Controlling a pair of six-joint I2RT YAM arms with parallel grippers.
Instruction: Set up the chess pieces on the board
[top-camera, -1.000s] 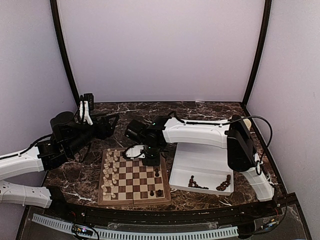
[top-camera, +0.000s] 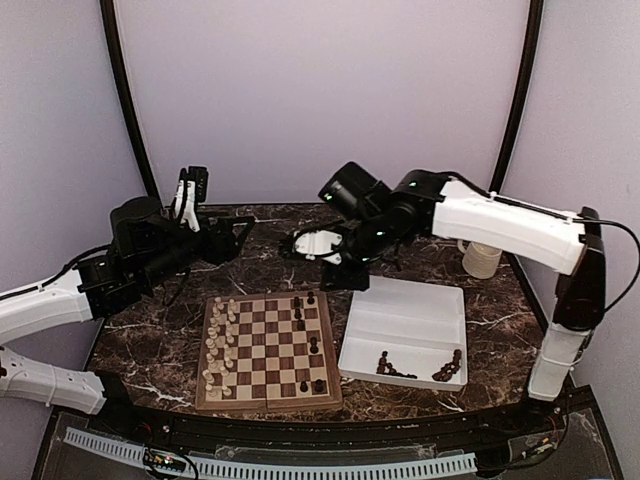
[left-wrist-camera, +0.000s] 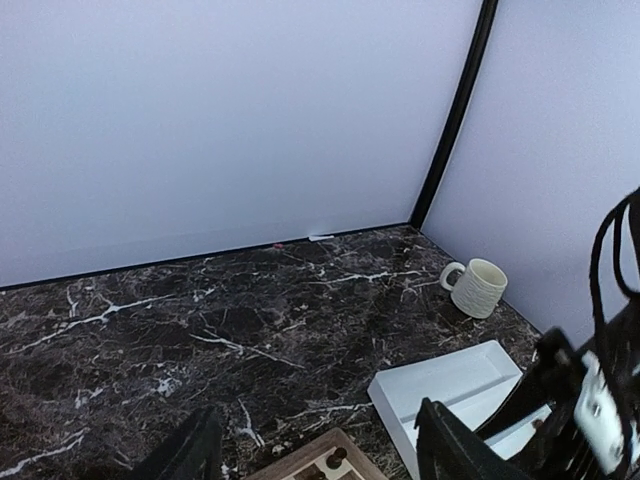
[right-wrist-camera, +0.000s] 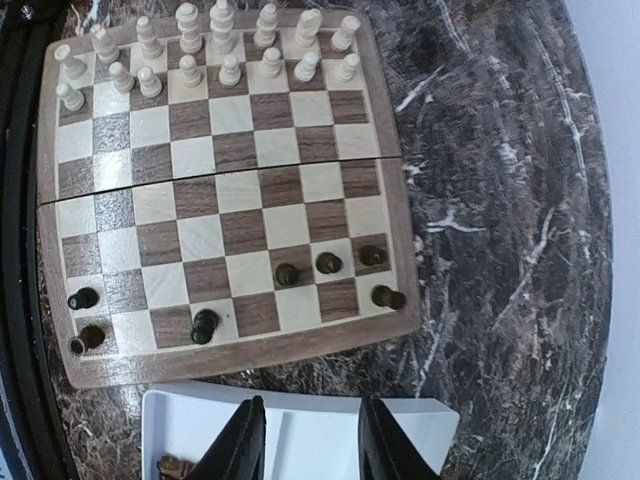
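On the wooden chessboard (top-camera: 265, 349), two rows of light pieces (right-wrist-camera: 188, 30) stand along one side in the right wrist view. Several dark pieces stand near the opposite side, among them a corner piece. More dark pieces (top-camera: 448, 367) lie in the white tray (top-camera: 405, 341). My right gripper is above the tray's edge beside the board, its fingers apart and nothing between them. Left of it, my left gripper hangs behind the board, open and empty.
A pale mug (left-wrist-camera: 479, 288) stands behind the tray at the back right. Bare marble table (left-wrist-camera: 250, 320) stretches behind the board. In the top view, the right arm (top-camera: 480, 215) reaches across above the tray's far side.
My right arm has swung off the board, moving up and right, uncovering dark pieces at the board's far right. The left arm has shifted slightly right. Pieces seen throughout look unmoved.
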